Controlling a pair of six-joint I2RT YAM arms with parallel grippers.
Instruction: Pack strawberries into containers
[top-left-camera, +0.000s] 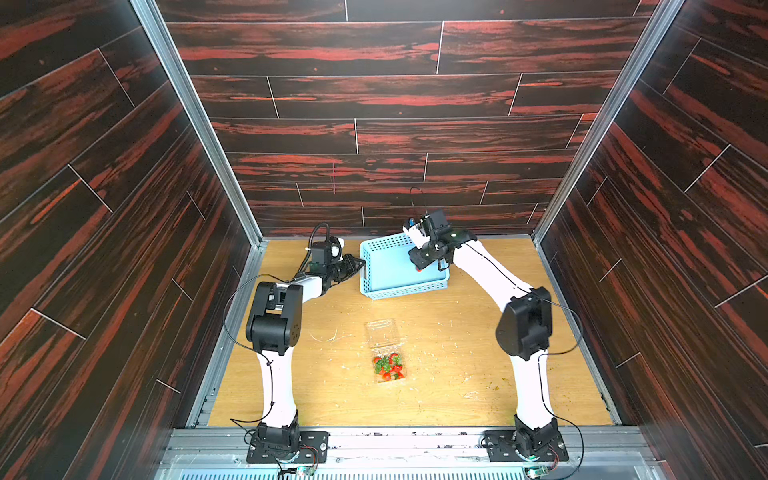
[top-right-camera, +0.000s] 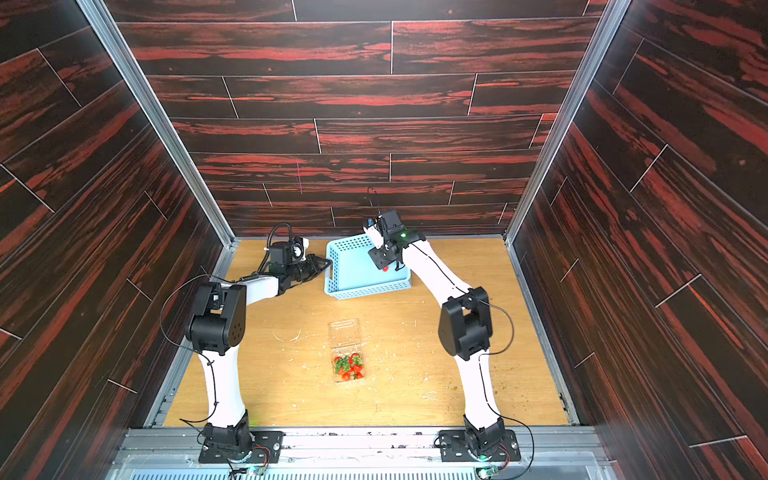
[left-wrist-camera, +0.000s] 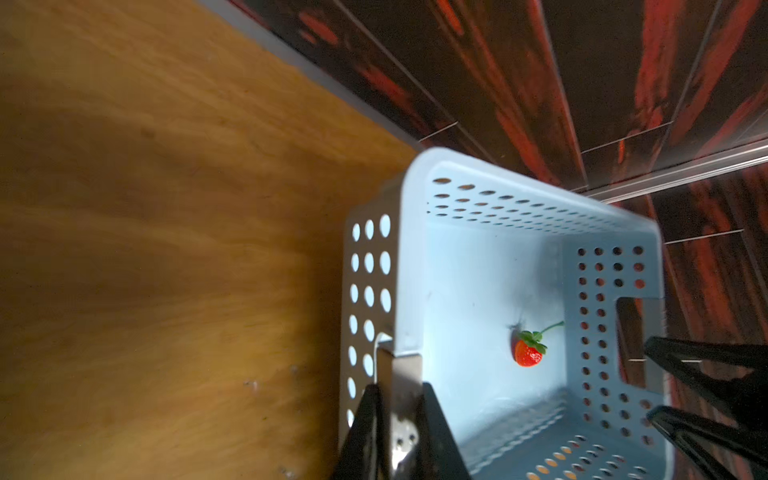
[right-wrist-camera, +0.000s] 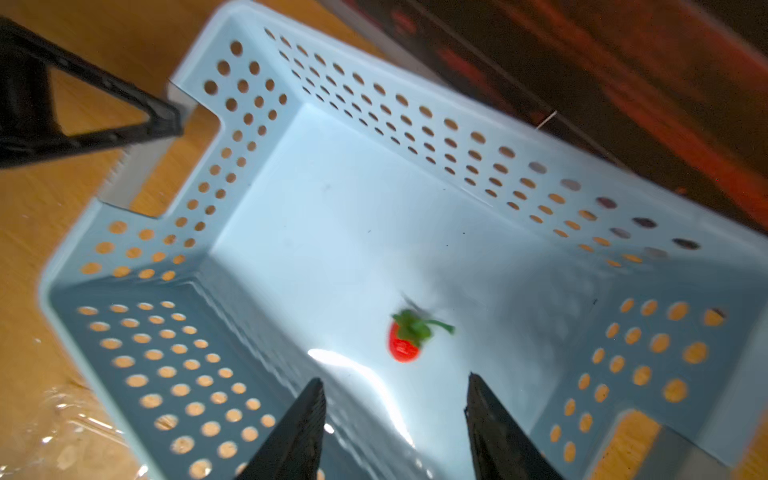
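A light-blue perforated basket stands at the back of the table, holding one red strawberry with a green stem on its floor. My left gripper is shut on the rim bar of the basket's left end wall. Above the basket's right part, my right gripper stands open with nothing between its fingers; in the right wrist view the strawberry lies beyond its fingertips. Nearer the front sits a clear plastic container, lid folded back, filled with several strawberries.
The wooden table is bare to the right of the clear container, apart from small light scraps. A dark back wall rises just behind the basket. Part of the clear lid shows beside the basket in the right wrist view.
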